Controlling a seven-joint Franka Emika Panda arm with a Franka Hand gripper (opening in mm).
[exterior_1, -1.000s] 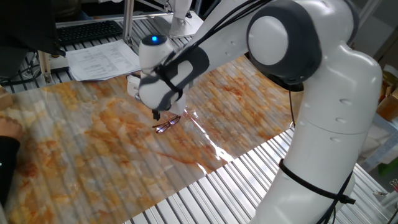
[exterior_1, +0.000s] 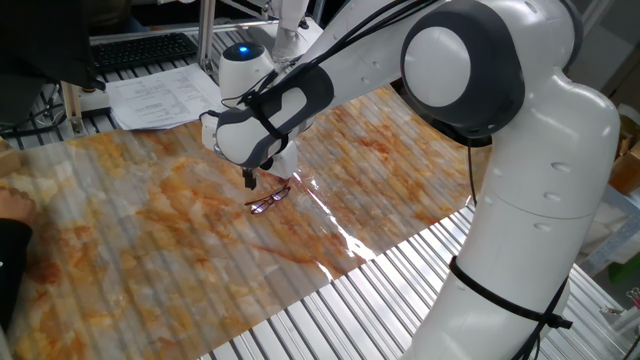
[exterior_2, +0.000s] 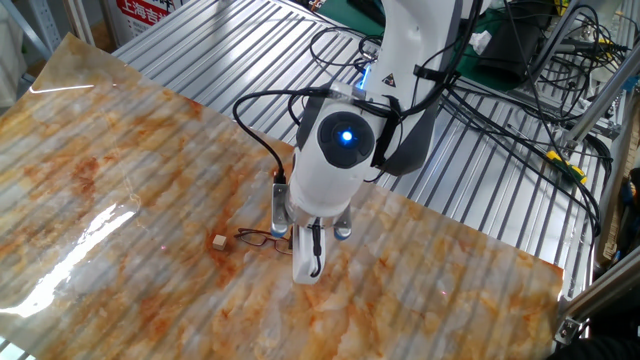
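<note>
A pair of dark-framed glasses (exterior_1: 267, 201) lies on the marble-patterned sheet (exterior_1: 130, 270). My gripper (exterior_1: 251, 180) hangs close to them, pointing down. In exterior view 2 the glasses (exterior_2: 262, 239) sit just left of the hand (exterior_2: 308, 262), which partly covers them there. A small pale wooden cube (exterior_2: 219, 242) rests on the sheet left of the glasses; I cannot make it out in exterior view 1. The hand's own body hides the space between the fingers, so their opening does not show. Contact with the glasses cannot be judged.
Papers (exterior_1: 165, 97) and a black keyboard (exterior_1: 145, 50) lie beyond the sheet. A person's hand (exterior_1: 15, 205) rests at its left edge. Loose black cables (exterior_2: 540, 130) run over the ribbed metal table. Much of the sheet is bare.
In exterior view 1 my hand has shifted slightly left and tilted a little since one second ago. The glasses have stayed put.
</note>
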